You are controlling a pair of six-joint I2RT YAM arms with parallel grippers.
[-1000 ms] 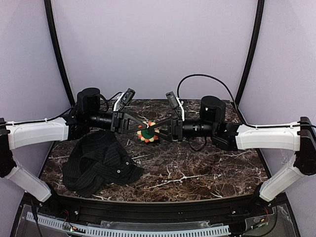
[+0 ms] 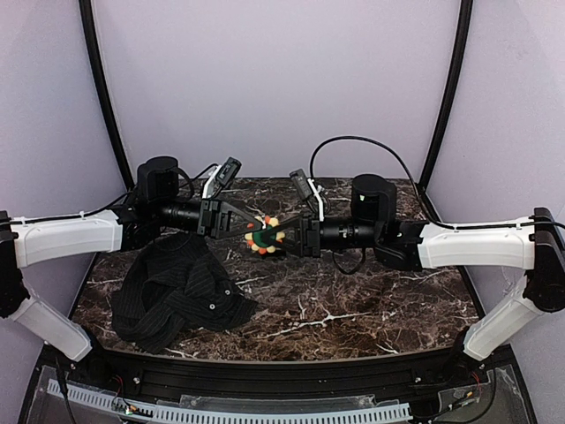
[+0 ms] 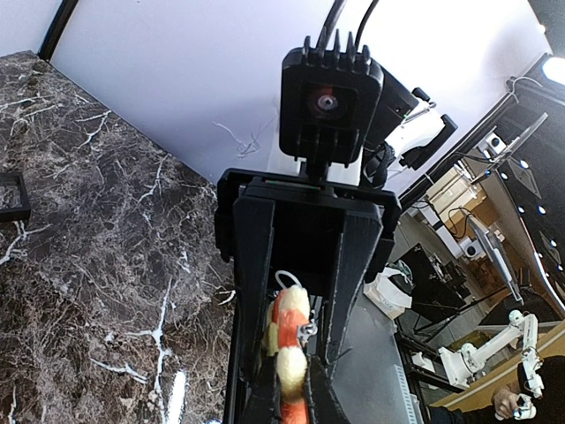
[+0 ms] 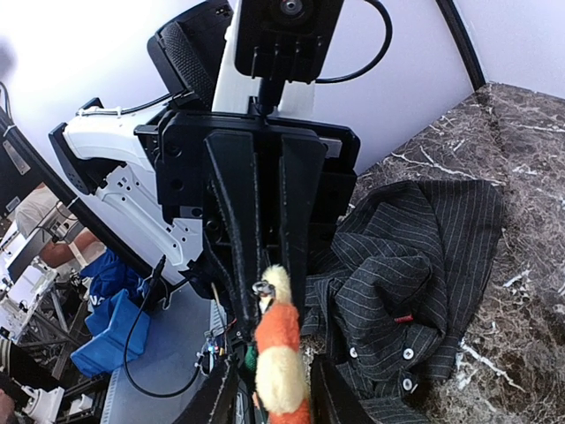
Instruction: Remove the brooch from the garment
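Note:
The flower brooch, with orange and cream petals round a green centre, hangs in the air between both grippers. My left gripper is shut on it. My right gripper reaches it from the right, its fingers around the brooch's edge; whether they touch is unclear. In both wrist views the brooch appears edge-on, with a small metal clasp. The dark striped garment lies crumpled on the left of the table, apart from the brooch.
The marble table is clear at front right. A small dark frame shows at the left edge of the left wrist view. Walls stand behind and at both sides.
My right gripper has moved slightly down and left toward the brooch since a second ago. The left arm and the garment look unchanged.

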